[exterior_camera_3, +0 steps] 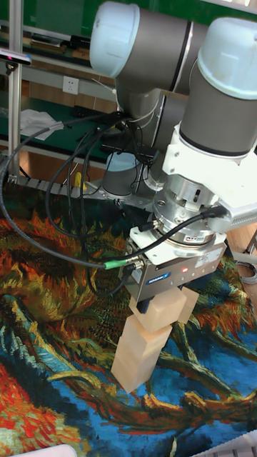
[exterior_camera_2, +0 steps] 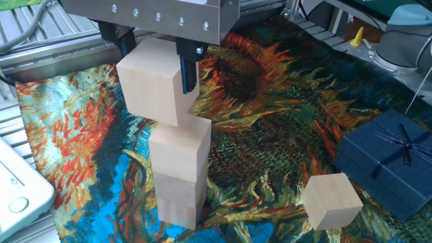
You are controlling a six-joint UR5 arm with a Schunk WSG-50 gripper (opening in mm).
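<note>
A pale wooden cube (exterior_camera_2: 150, 91) is clamped between the two dark fingers of my gripper (exterior_camera_2: 156, 73), which is shut on it. Directly below in exterior view 2 stands an upright stack of wooden blocks (exterior_camera_2: 177, 154). The held cube overlaps the stack's top in this view, set off to its left; whether they touch I cannot tell. Exterior view 3 shows the stack (exterior_camera_3: 139, 354) under the gripper body, with the blocks around the fingers partly covering one another. Apart from these, a loose wooden block (exterior_camera_2: 332, 201) rests on the cloth to the right.
A dark blue gift box (exterior_camera_2: 388, 162) with a ribbon lies at the right, close to the loose block. At the left edge is a white device (exterior_camera_2: 20, 189). Patterned cloth (exterior_camera_2: 260, 148) covers the table, with bare room between the stack and the loose block.
</note>
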